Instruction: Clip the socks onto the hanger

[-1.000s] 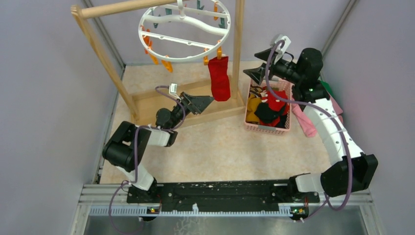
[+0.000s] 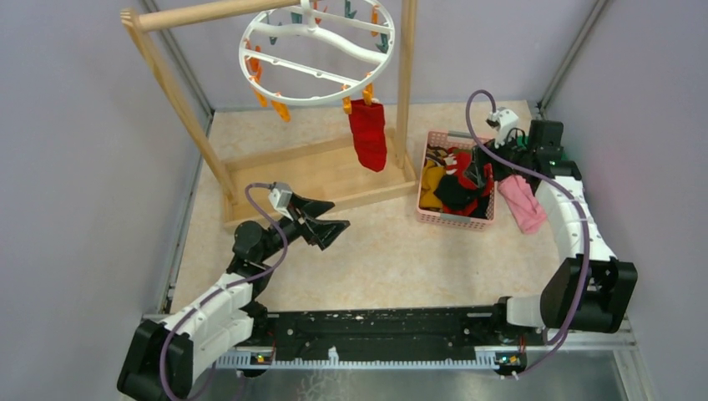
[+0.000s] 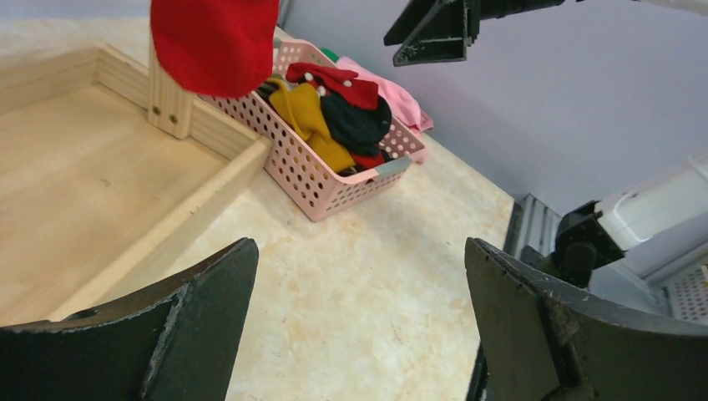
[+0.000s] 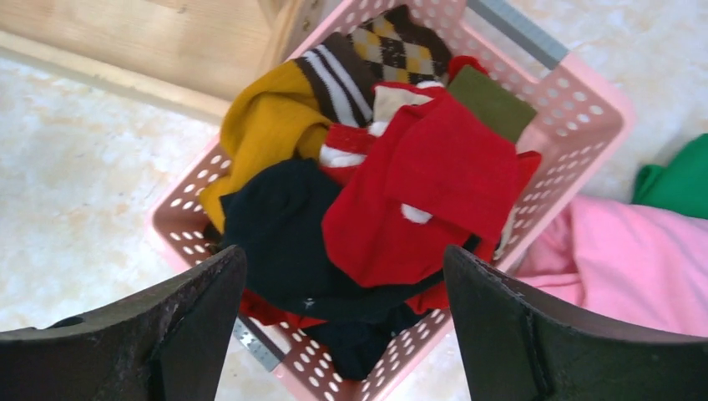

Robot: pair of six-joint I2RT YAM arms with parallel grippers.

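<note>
A red sock (image 2: 367, 134) hangs from orange clips on the white round hanger (image 2: 280, 65). My left gripper (image 2: 326, 220) is open and empty, out in front of the wooden frame. My right gripper (image 2: 477, 167) is over the pink basket (image 2: 432, 215); in the right wrist view its fingers are spread above a pile of socks: red (image 4: 417, 196), black (image 4: 284, 242), mustard (image 4: 259, 125) and patterned, with nothing held.
Pink cloth (image 2: 523, 205) and green cloth (image 4: 675, 175) lie right of the basket. The wooden frame's tray (image 2: 292, 180) is empty. The front middle of the table (image 2: 384, 259) is clear.
The left gripper has pulled back toward the front-left, away from the hanging sock. The right gripper has come down from above the back of the basket to over the socks.
</note>
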